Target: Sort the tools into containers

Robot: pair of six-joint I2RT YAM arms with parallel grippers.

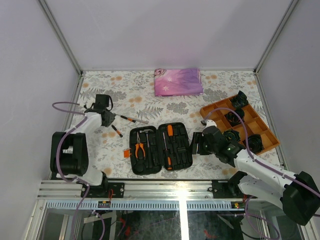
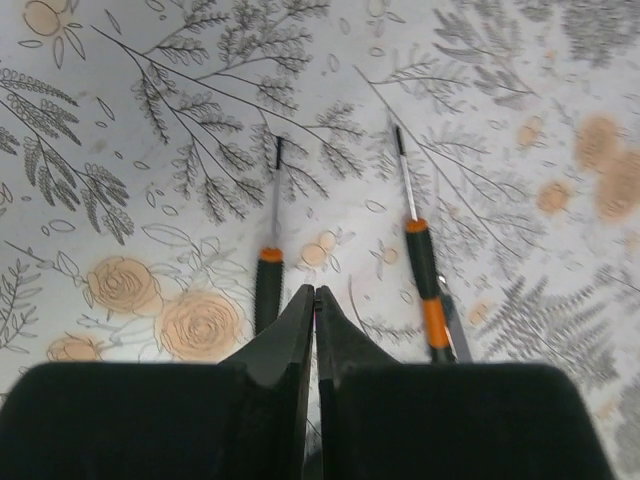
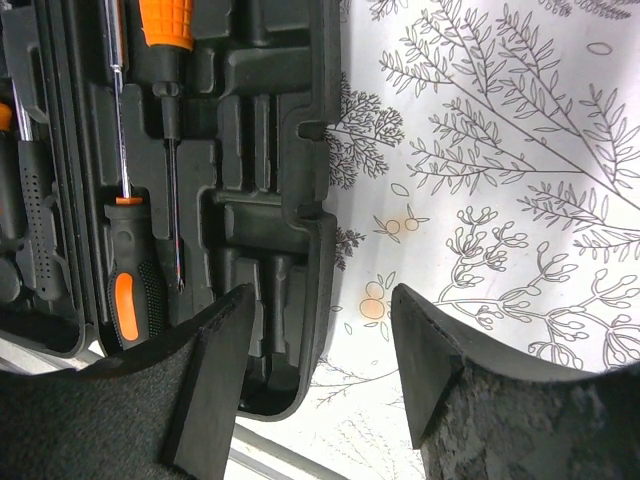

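Note:
Two small screwdrivers with black and orange handles lie on the floral cloth: one (image 2: 268, 285) at centre left and the other (image 2: 427, 270) to its right in the left wrist view. Against the right one's handle is a slim silver tool (image 2: 455, 325). My left gripper is shut, its tips between the two handles in that view, with nothing seen in its grip. At centre of the top view lies the open black toolbox (image 1: 160, 131), with orange pliers (image 1: 140, 150) and other tools inside. Fingers apart and empty, my right gripper hovers over the toolbox's right edge.
A wooden compartment tray (image 1: 204, 111) with several black coils stands at the right. The folded purple cloth (image 1: 177, 82) lies at the back. An orange piece (image 1: 127, 153) sits left of the toolbox. Free cloth lies between purple cloth and toolbox.

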